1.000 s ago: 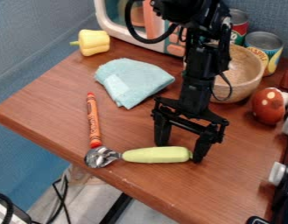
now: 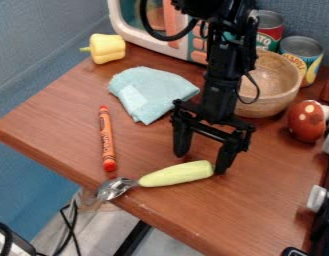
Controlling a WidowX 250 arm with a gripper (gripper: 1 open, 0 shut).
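My black gripper hangs over the wooden table, its fingers apart, one on the far side near the pale green corn-like object and the other at that object's right end. I cannot tell whether they touch it. The silver bowl of a spoon lies at the left end of the green object, which is its handle. An orange crayon-like stick lies to the left, behind the spoon.
A blue cloth, yellow pepper, wooden bowl, cans and red tomato-like toy stand around. The table's front edge is close to the spoon.
My gripper has risen slightly and shifted a little left. The green object's right end has moved up, so it lies more tilted.
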